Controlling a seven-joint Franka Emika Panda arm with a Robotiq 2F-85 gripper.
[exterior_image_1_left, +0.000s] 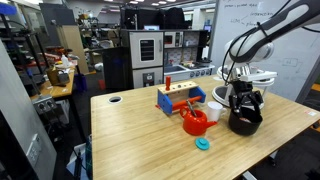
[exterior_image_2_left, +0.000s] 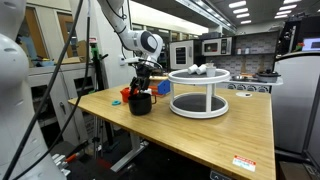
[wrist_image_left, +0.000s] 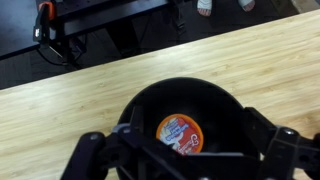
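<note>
A black pot stands near the right end of the wooden table. Inside it, in the wrist view, lies a round item with an orange rim and a red, white and blue face. My gripper is open over the pot, its fingers to either side of the round item and nothing held between them. From the exterior views, the gripper's lower end is at the pot's mouth; how deep the fingertips reach cannot be made out.
A red pot, a white cup, a blue-and-red toy box and a turquoise lid sit left of the black pot. A white round rack stands close by. The table's left part is largely clear.
</note>
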